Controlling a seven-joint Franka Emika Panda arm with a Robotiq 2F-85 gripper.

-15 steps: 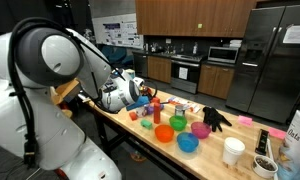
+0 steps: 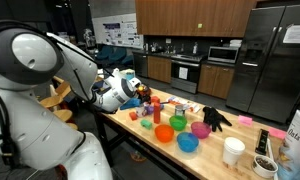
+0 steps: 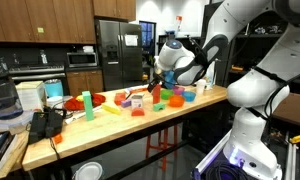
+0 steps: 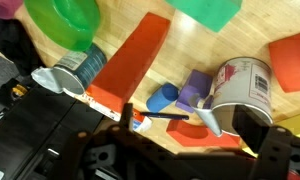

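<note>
My gripper is open in the wrist view, its dark fingers [image 4: 117, 138] wide apart and nothing held between them. Below it lie a purple block [image 4: 196, 88], a small blue cylinder [image 4: 162, 97] and a red piece [image 4: 190, 133]. A tin can with a white label [image 4: 240, 88] is close to the right finger, which covers part of it. Beside the left finger is a long orange-red block [image 4: 137, 60], next to a metallic cup [image 4: 80, 70]. In exterior view 1 the gripper is over the far part of the table, its fingertips too small to make out.
A green bowl [image 4: 68, 22] and a green block [image 4: 210, 8] are at the wrist view's upper edge. Nearer on the table are an orange bowl [image 2: 164, 133], a blue bowl [image 2: 187, 143], a pink bowl [image 2: 200, 130] and a white cup [image 2: 233, 151]. A green block [image 3: 88, 105] stands farther along.
The arm's forearm and wrist have shifted and changed angle over the far part of the table. The bowls and cup in front look unmoved.
</note>
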